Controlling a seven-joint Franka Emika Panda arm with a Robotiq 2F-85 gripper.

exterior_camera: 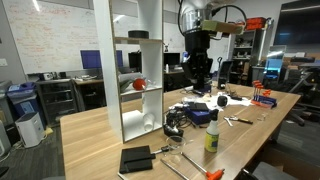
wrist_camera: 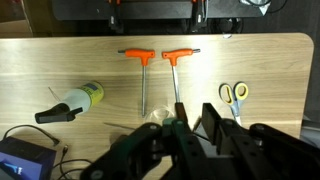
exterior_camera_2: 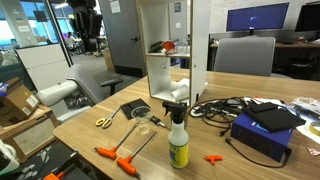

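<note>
My gripper [exterior_camera: 199, 88] hangs high above the table, pointing down, clear of the things below it. In the wrist view its dark fingers fill the bottom middle; whether anything sits between them is hard to make out. Below lie two orange-handled hex keys [wrist_camera: 141, 54], side by side, and a pair of scissors [wrist_camera: 234, 97] to their right. A clear cup [wrist_camera: 160, 116] is partly hidden by the gripper. On the left of the wrist view stands a bottle with a yellow-green label [exterior_camera_2: 178, 145], upright on the table.
A tall white shelf unit [exterior_camera: 125, 75] rises at the back, with a red object [exterior_camera: 139, 84] on one shelf. Tangled black cables [exterior_camera_2: 210, 108] and a blue box [exterior_camera_2: 262, 135] lie right of the bottle. A dark flat pad [exterior_camera: 137, 159] rests near the shelf.
</note>
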